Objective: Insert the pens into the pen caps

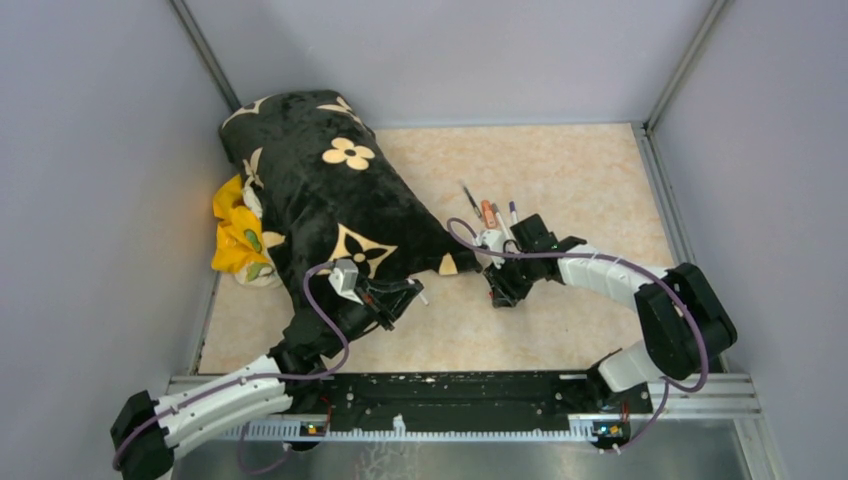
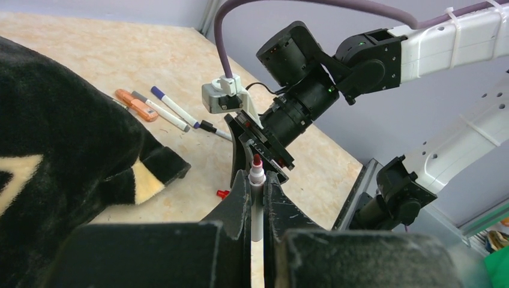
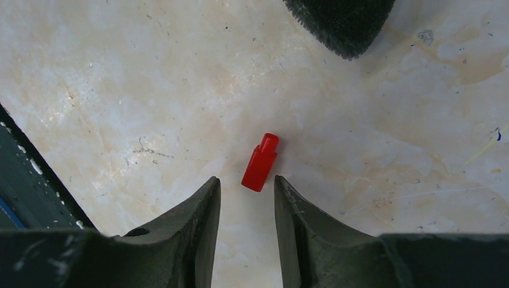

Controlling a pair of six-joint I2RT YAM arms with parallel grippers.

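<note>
My left gripper is shut on a white marker (image 2: 257, 216) with a red tip, held upright in the left wrist view. A red pen cap (image 3: 259, 165) lies on the tan table in the right wrist view, just beyond the fingertips of my right gripper, which is open with nothing between its fingers. In the left wrist view the cap (image 2: 221, 194) shows below the right arm. Several other markers, including a blue-capped one (image 2: 176, 107), lie farther back on the table beside an orange object (image 2: 142, 108).
A dark fleece blanket (image 1: 310, 180) covers the left of the table, with a yellow bag (image 1: 240, 240) beside it. The table (image 1: 560, 160) is clear at the back right and along the front middle.
</note>
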